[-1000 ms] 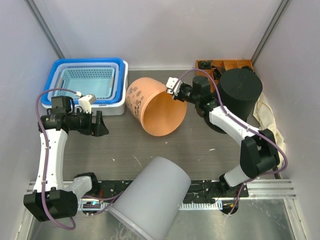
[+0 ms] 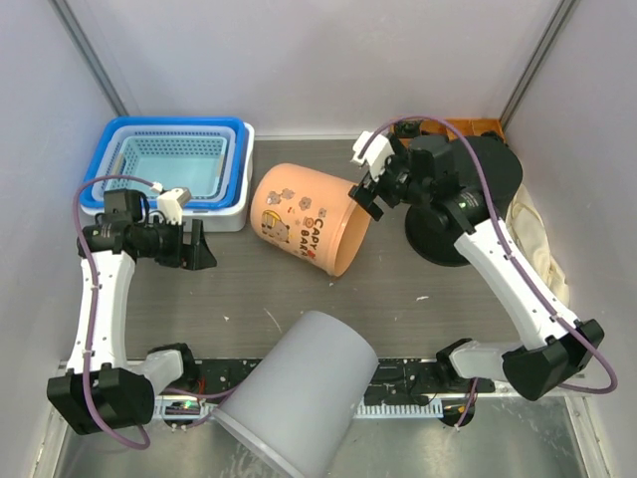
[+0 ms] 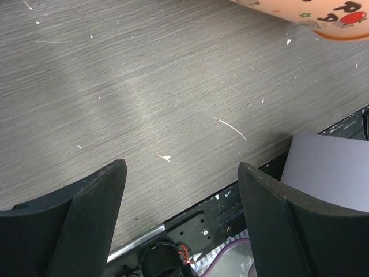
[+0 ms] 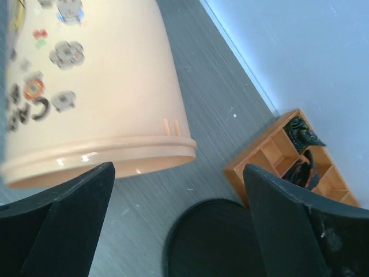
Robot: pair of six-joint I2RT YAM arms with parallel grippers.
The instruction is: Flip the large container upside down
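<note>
The large orange container (image 2: 299,214), printed with flowers and lettering, lies on its side in the middle of the table, its open end turned to the right. At that rim my right gripper (image 2: 370,197) is open. In the right wrist view the container's rim (image 4: 104,153) passes behind the left finger (image 4: 63,213), with nothing between the fingers. My left gripper (image 2: 199,246) hangs over bare table at the left, well apart from the container. Its fingers are spread with only tabletop between them in the left wrist view, where the container's edge (image 3: 323,17) shows at the top right.
Behind the left arm stand blue and white baskets (image 2: 239,214). A black bin (image 2: 433,239) and an orange divided tray (image 2: 468,127) are at the back right, beside a cream cloth (image 2: 532,239). A grey cylinder (image 2: 309,398) fills the front middle. Table space left of centre is clear.
The right gripper, shut on the rim earlier, is now open and has shifted slightly right. The container has gone from tilted, mouth toward the camera, to lying with its mouth rightward. The left arm looks still.
</note>
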